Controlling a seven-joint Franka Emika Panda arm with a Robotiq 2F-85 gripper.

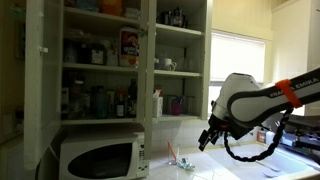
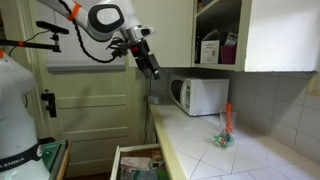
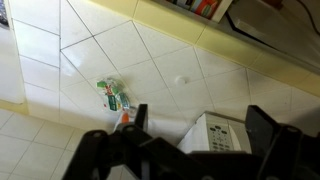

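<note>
My gripper is open above the counter, its dark fingers wide apart with nothing between them. In exterior view 1 the gripper is to the right of the microwave, tilted down and left. Exterior view 2 has the gripper high beside the counter's front edge. A clear-and-green item with an orange-red part lies on the tiled counter, well apart from my fingers; exterior view 2 shows its red part standing up.
A white microwave stands at the counter's far end. Below the counter edge, an open drawer holds several things. An open cupboard door and loaded shelves rise over the microwave. Much of the tiled counter is clear.
</note>
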